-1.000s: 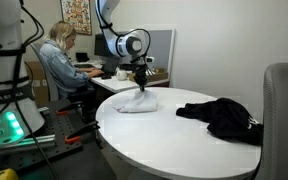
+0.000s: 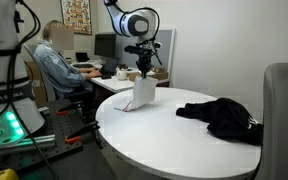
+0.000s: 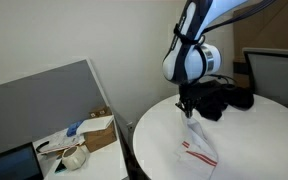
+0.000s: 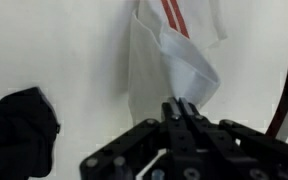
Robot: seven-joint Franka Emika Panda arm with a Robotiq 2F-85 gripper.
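A white cloth with red stripes point(image 4: 149, 75) hangs from my gripper, which is shut on a pinched part of it. In exterior view 1 the lifted cloth point(image 2: 142, 93) forms a tall fold near the far left side of the round white table. Its lower part still lies on the tabletop, as exterior view 2 shows, with the red-striped end of the cloth point(image 3: 197, 154) spread out there. The arm points down from above, and the fingertips are small and dark in that view.
A crumpled black cloth point(image 2: 229, 118) lies on the right of the white table point(image 2: 174, 150). A grey chair point(image 2: 284, 120) stands close to the table's right edge. On a side desk are a mug point(image 3: 74, 157) and a cardboard box point(image 3: 96, 136). The table's front is clear.
My gripper has risen from near the tabletop, drawing the white cloth up from a low heap into a taller hanging fold. The black cloth has stayed put.
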